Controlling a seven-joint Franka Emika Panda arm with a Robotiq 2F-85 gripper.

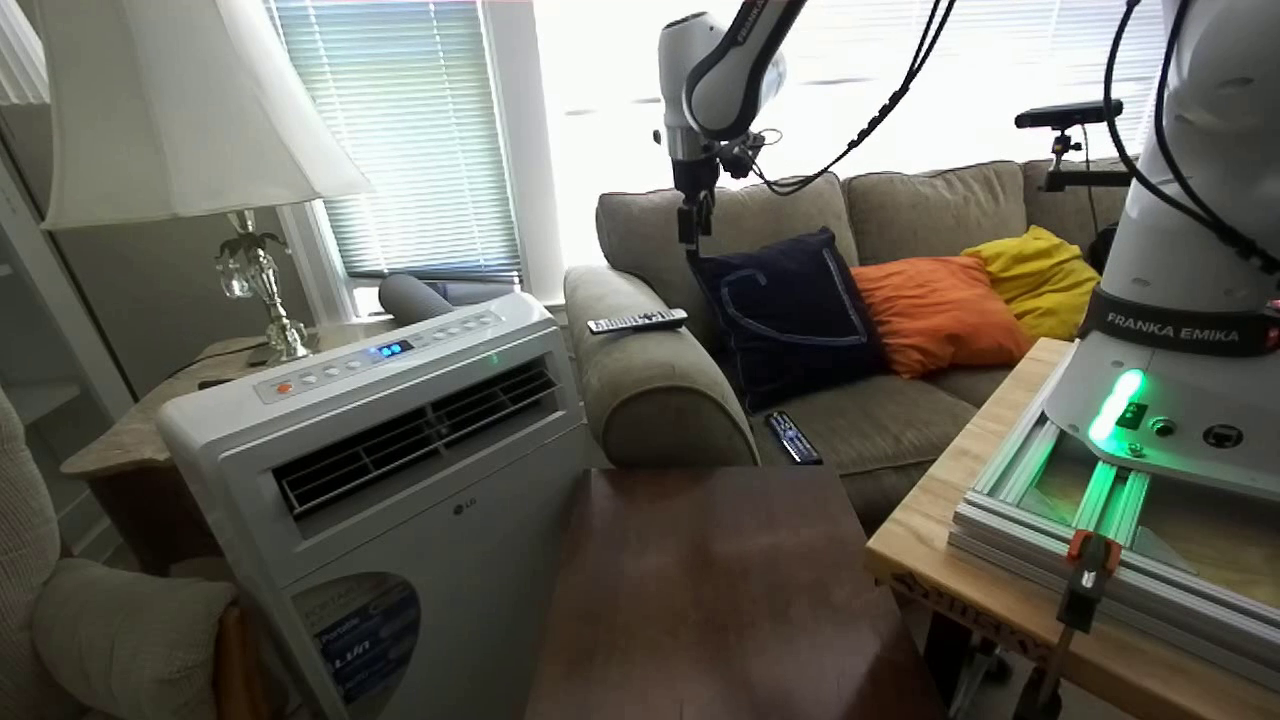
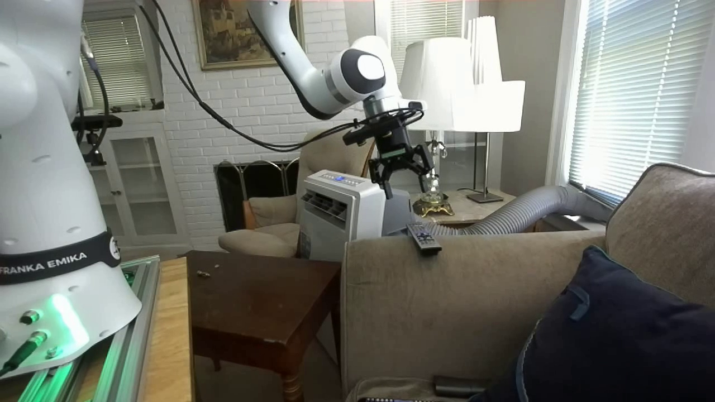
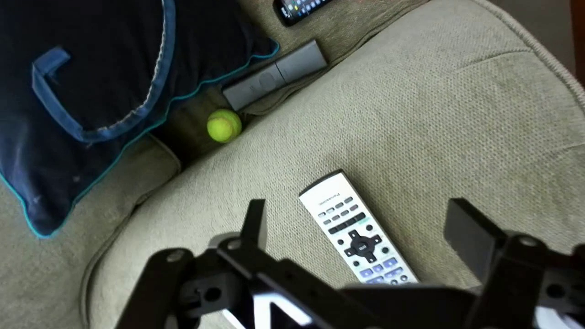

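A white Panasonic remote lies on the sofa's armrest. In the wrist view its lower end is hidden behind the gripper body. My gripper is open above it, fingers to either side of the remote in that view and nothing held. Exterior view 2 has the gripper hanging clear above the remote. Beside the armrest, on the seat, are a grey remote-like object, a green tennis ball and a black remote.
A dark blue pillow leans in the sofa's corner, beside orange and yellow ones. A white air conditioner stands near the armrest. The brown table is mostly bare.
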